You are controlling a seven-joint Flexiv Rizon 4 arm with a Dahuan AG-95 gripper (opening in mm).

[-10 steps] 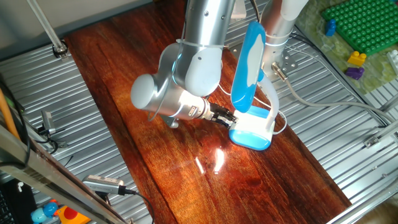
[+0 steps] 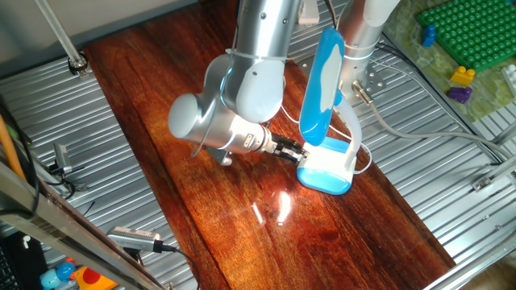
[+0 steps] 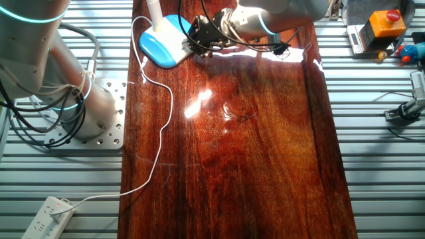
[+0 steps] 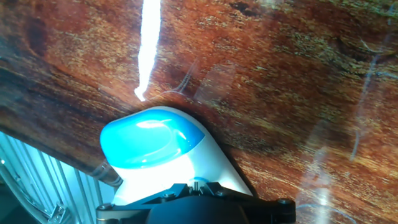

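A blue-and-white desk lamp stands upright on the wooden board, its base (image 2: 325, 182) near the board's right edge and its long blue head (image 2: 322, 87) raised above. At the side of that base is my gripper (image 2: 303, 154), its black fingertips right by the white part; whether they touch it cannot be made out. From the wrist, the lamp base (image 4: 152, 140) lies just beyond the gripper, whose fingers are together with nothing visible between them. The second exterior view has the gripper (image 3: 188, 44) at the edge of the base (image 3: 158, 50) too.
A white cord (image 3: 171, 109) runs from the lamp across the board to a power strip (image 3: 48, 218). Most of the wooden board (image 3: 265, 166) is bare. Beyond it lie a green brick plate (image 2: 472, 32) and a small camera (image 2: 135, 238).
The arm has shifted very slightly, its fingertips staying by the lamp base. The lamp looks unmoved.
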